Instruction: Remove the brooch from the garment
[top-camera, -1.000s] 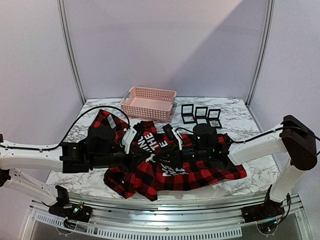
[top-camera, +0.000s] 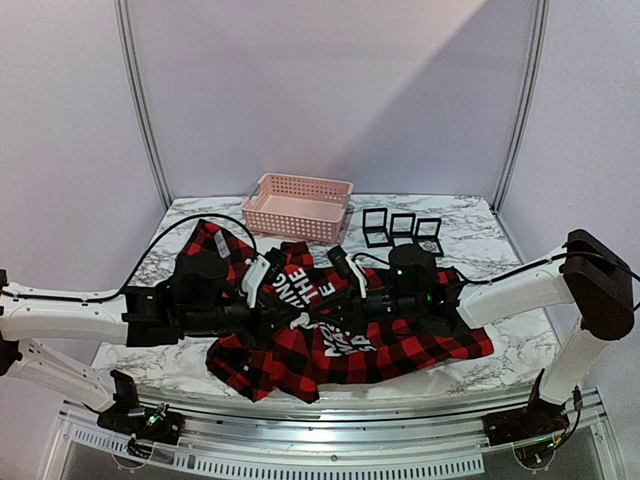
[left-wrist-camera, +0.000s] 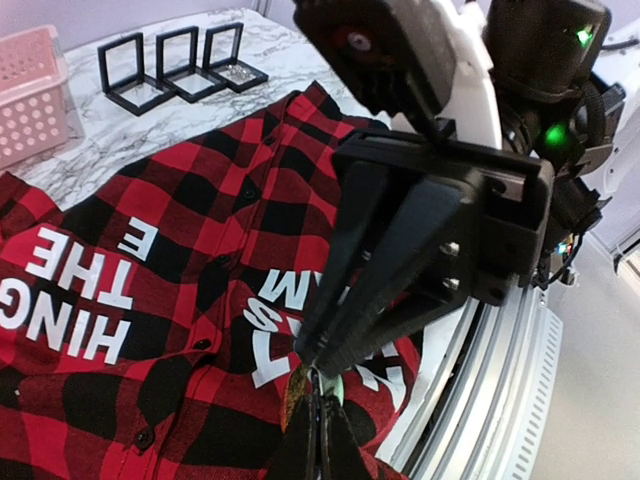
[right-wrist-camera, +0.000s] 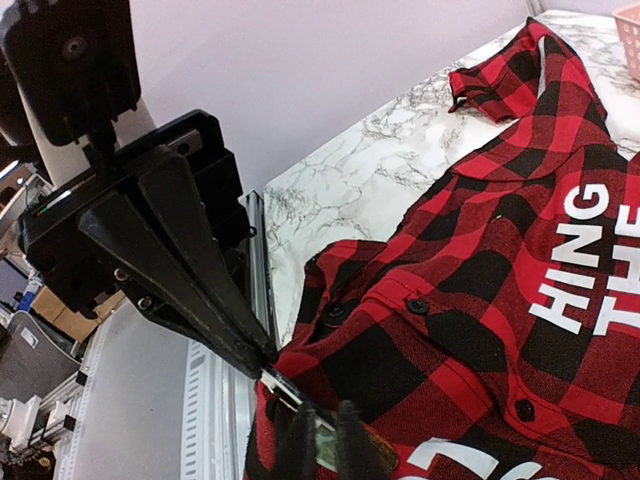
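Observation:
The red-and-black checked shirt (top-camera: 270, 365) with white lettering lies across the table. At its front part is the brooch, whose pale green face (right-wrist-camera: 327, 450) and brown-gold edge show low in the right wrist view, mostly hidden by fingers. My left gripper is shut right at the brooch; a thin silvery piece shows by its fingertips, but whether it is held is unclear. From the other side, my right gripper points at the same spot, its fingertips close together. Whether the brooch is between them cannot be seen.
A pink basket (top-camera: 298, 209) stands at the back, beside several small black frames (top-camera: 402, 226). The two arms nearly meet over the shirt. White marbled table (top-camera: 500, 345) is bare at the right, and a metal rail (top-camera: 330, 425) runs along the front.
Both arms stay almost in place over the shirt. The shirt's front hem beneath the grippers has shifted slightly.

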